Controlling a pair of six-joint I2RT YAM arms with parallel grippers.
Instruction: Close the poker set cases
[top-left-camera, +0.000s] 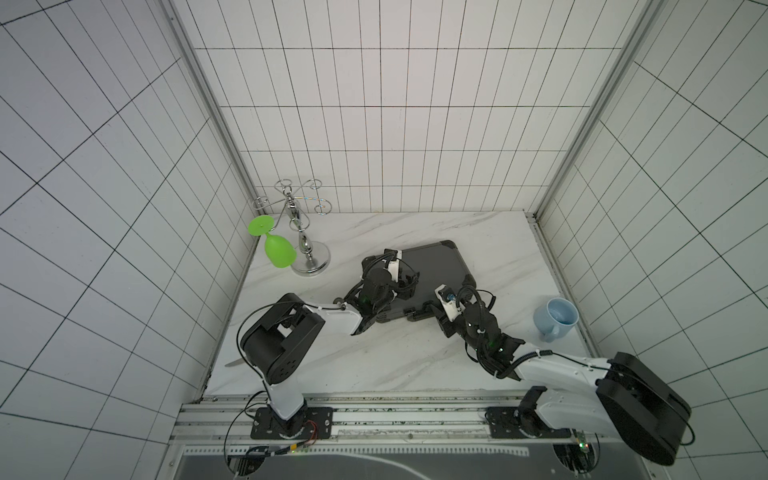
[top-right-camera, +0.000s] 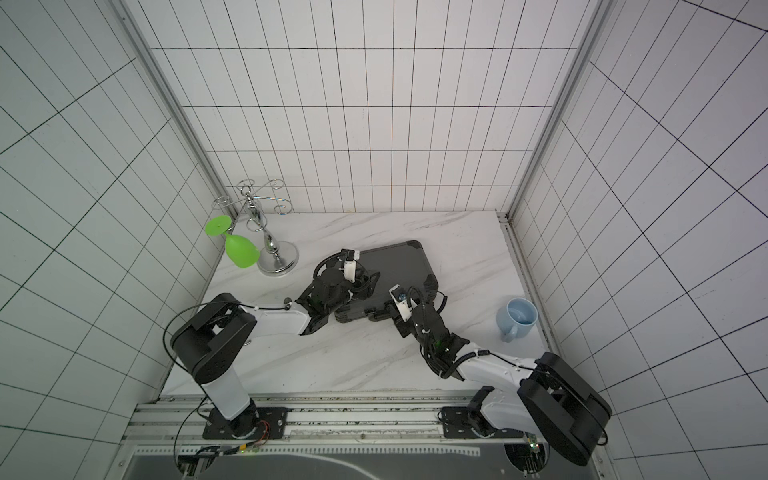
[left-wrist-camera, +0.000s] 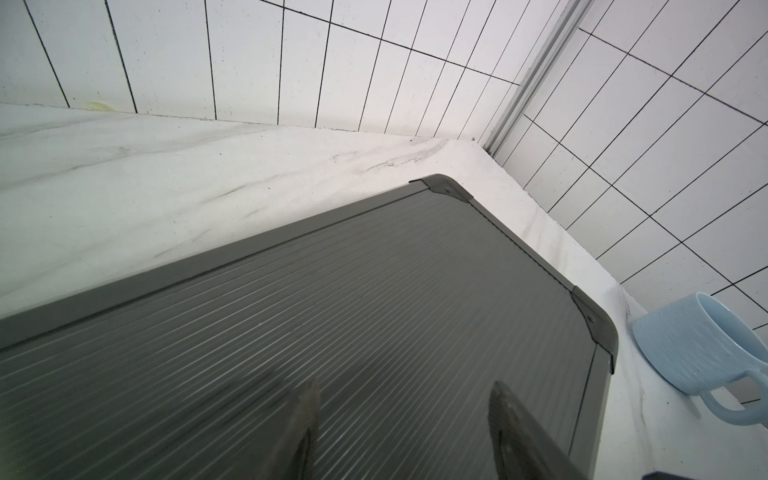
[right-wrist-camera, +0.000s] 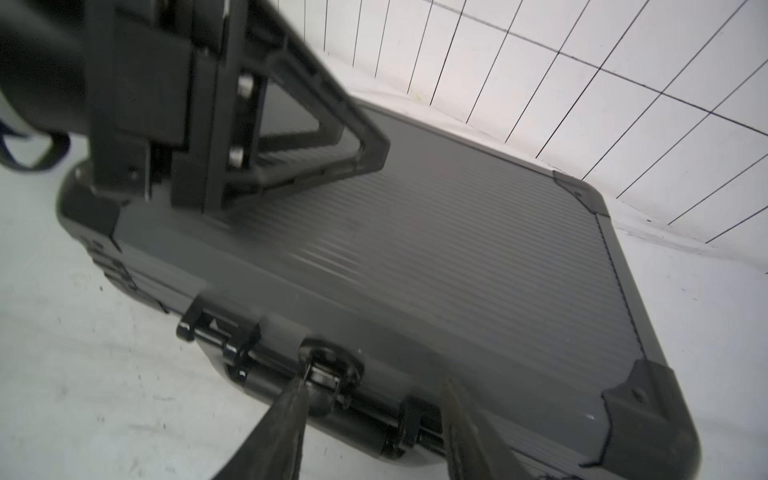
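Observation:
A dark grey ribbed case (top-left-camera: 436, 268) lies flat on the table with its lid down. Along its front side, the right wrist view shows a black handle (right-wrist-camera: 352, 424) and a round latch (right-wrist-camera: 329, 369). Over the lid's left part hovers my left gripper, its fingers apart with only the lid showing between them. My right gripper is at the front side, fingers spread in front of the latch and handle; whether a finger touches the case cannot be told. Any other latch is not clearly visible.
On the right stands a light blue mug (top-left-camera: 555, 318). A chrome rack (top-left-camera: 310, 257) with a green glass (top-left-camera: 280, 249) hanging from it stands at the back left. Both arms crowd the case's front; the table behind the case is clear.

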